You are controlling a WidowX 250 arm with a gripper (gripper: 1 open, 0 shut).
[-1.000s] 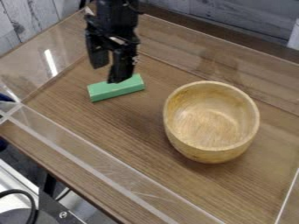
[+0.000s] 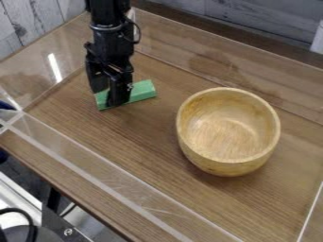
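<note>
My gripper (image 2: 111, 90), black and hanging from the top of the view, is low at the left end of a green block (image 2: 139, 93) on the wooden table. Its fingers look apart over the block's near-left part; whether they touch it is hard to tell.
A large round wooden bowl (image 2: 228, 130) stands to the right of the block. Open tabletop (image 2: 151, 198) lies in front. A black cable is at the lower left edge, and white surfaces border the table at left.
My gripper has come down and to the left from above and behind the green block onto its left part. The bowl looks unmoved.
</note>
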